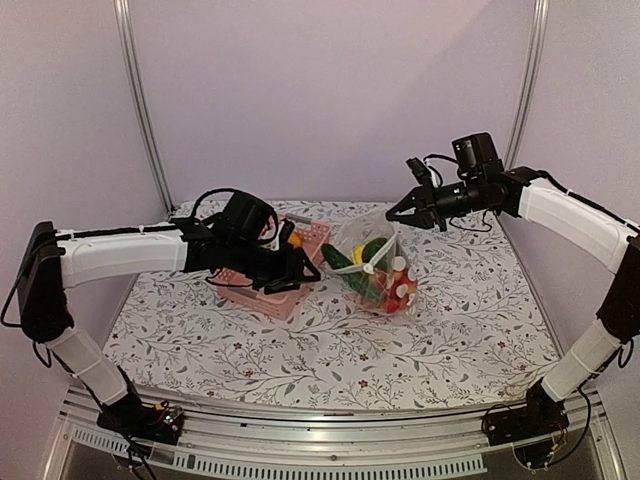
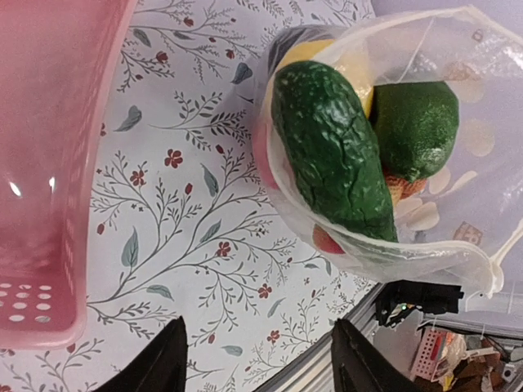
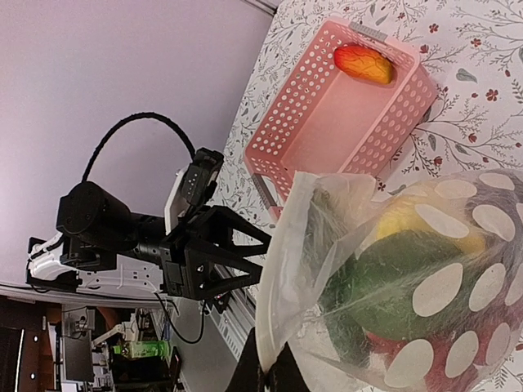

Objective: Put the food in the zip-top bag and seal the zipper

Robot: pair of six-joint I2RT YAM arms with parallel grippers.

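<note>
The clear zip top bag (image 1: 378,285) stands open, its mouth tilted to the left. It holds a dark green cucumber-like vegetable (image 2: 331,147) lying by the rim, a rounder green item (image 2: 417,126), a yellow piece (image 2: 306,53) and red food below. My right gripper is shut on the bag's upper edge. Left of the bag, above the basket's right side, my left gripper (image 1: 310,275) stands open, with only tablecloth showing between its fingers. A red-orange food piece (image 3: 364,64) lies in the pink basket (image 3: 392,118).
The basket sits just left of the bag, with a narrow strip of table between them. The flowered table (image 1: 250,365) is clear in front and at the right. A metal rail (image 1: 330,425) runs along the front edge.
</note>
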